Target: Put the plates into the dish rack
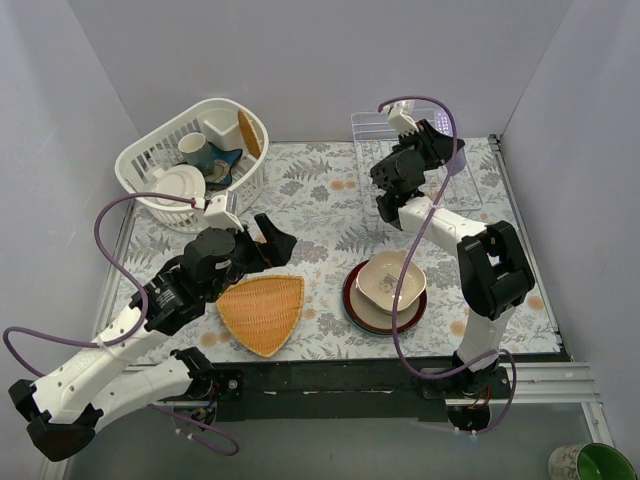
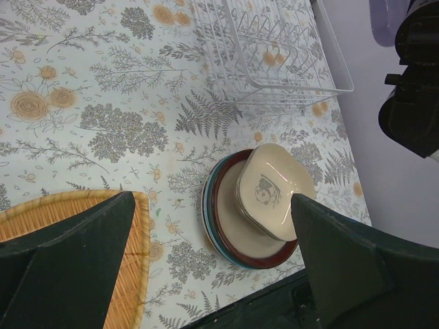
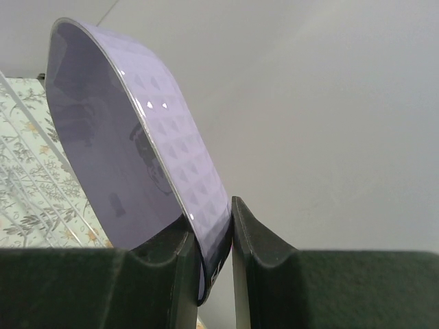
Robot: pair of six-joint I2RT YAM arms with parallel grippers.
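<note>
A pale purple plate (image 1: pixel 459 164) with a faceted outside stands steeply tilted at the right side of the white wire dish rack (image 1: pixel 365 131). My right gripper (image 1: pixel 447 150) is at its edge. In the right wrist view the purple plate (image 3: pixel 113 137) runs down between the two dark fingers, with a narrow gap beside it; whether they grip it is unclear. Brown-rimmed and teal-edged plates (image 1: pixel 358 315) lie stacked on the table's front, a cream bowl (image 1: pixel 390 280) on top. My left gripper (image 1: pixel 277 243) hangs open and empty above the table.
A white basket (image 1: pixel 130 165) with a mug (image 1: pixel 196 151) and other dishes stands back left. An orange woven mat (image 1: pixel 262 315) lies at front left. Walls close in the sides. Table between basket and rack is clear.
</note>
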